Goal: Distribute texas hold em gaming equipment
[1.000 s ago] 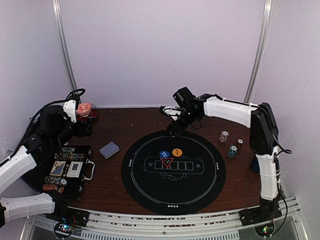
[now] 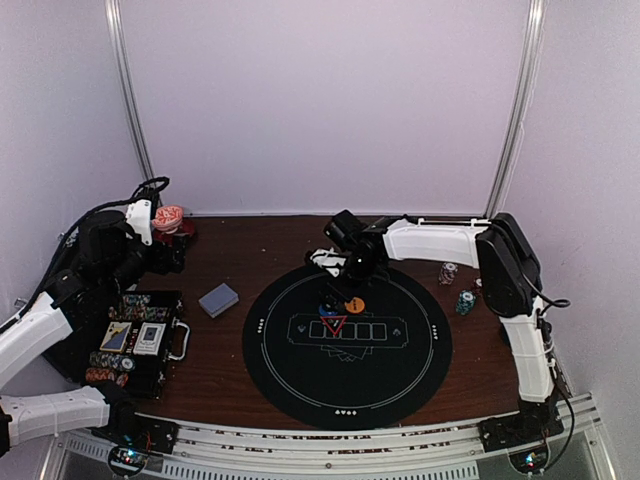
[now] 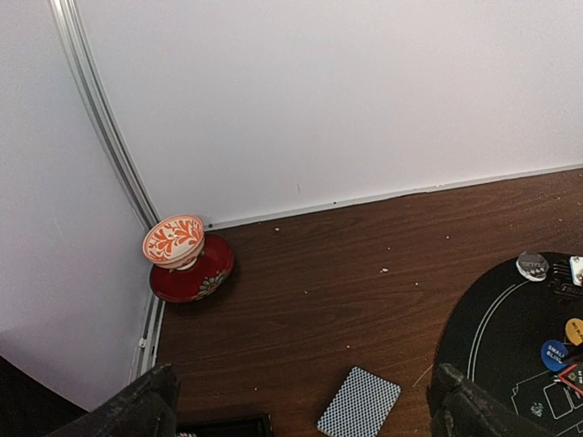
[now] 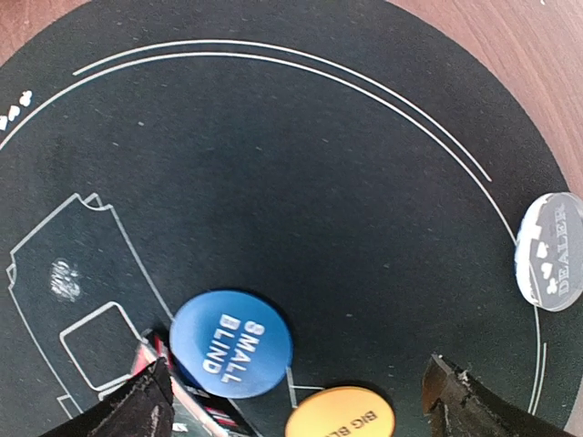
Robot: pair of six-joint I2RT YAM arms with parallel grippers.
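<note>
A blue SMALL BLIND button and an orange BIG BLIND button lie on the round black poker mat. A red-edged triangular marker sits against the blue one. Toward the mat's rim rests the white and grey DEALER button, hidden under my right arm in the top view. My right gripper hovers low over the mat by the blind buttons, open, with nothing between its fingers. Open and empty, my left gripper is held up over the left side, facing the back wall.
Left of the mat lies a card deck. An open chip case fills the front left. Chip stacks stand right of the mat. A patterned bowl on a red dish occupies the back left corner.
My right gripper has come forward, down and left from the mat's back edge to the blind buttons, partly covering the blue one from above. The left arm has stayed still.
</note>
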